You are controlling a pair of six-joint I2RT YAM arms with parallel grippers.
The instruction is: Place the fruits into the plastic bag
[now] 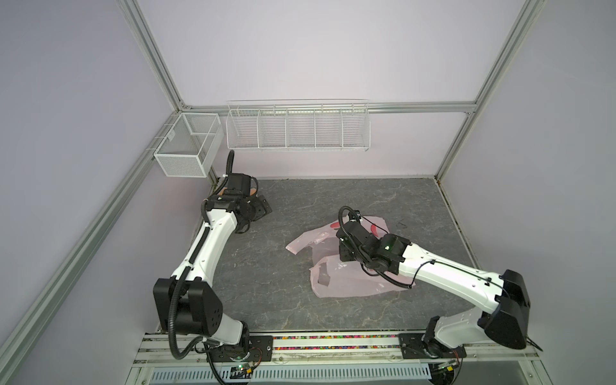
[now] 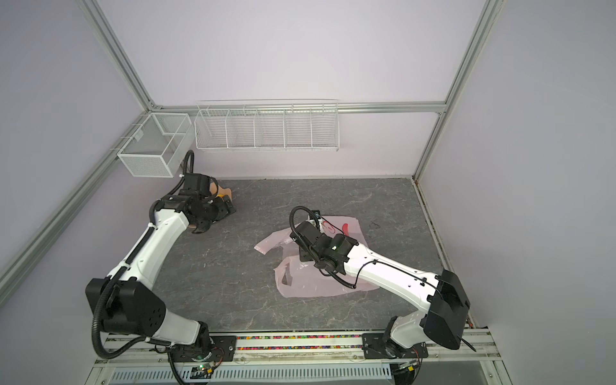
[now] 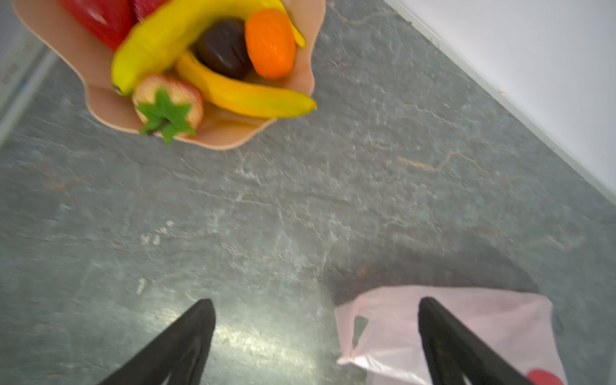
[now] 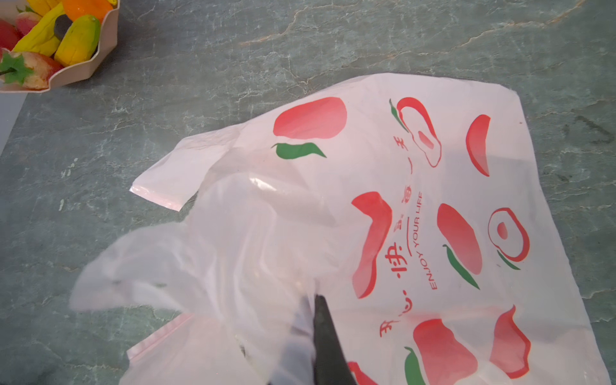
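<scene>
The pink-white plastic bag (image 4: 301,250) with red fruit prints lies flat on the table, its handles toward the left. My right gripper is shut on a raised layer of the bag, whose thin film covers one finger. At the back left, a pinkish bowl (image 3: 221,136) holds the fruits: bananas (image 3: 247,96), an orange (image 3: 270,43), a dark round fruit (image 3: 222,48), a green-leaved fruit (image 3: 168,106) and red ones (image 3: 99,19). My left gripper hangs open near the bowl, only bare tabletop and part of the bag showing beneath its fingers.
Grey stone-patterned tabletop (image 1: 276,276) is free between the bowl and the bag. White wire baskets (image 1: 298,128) hang on the back wall, and another white basket (image 1: 189,144) sits at the left corner above the left arm.
</scene>
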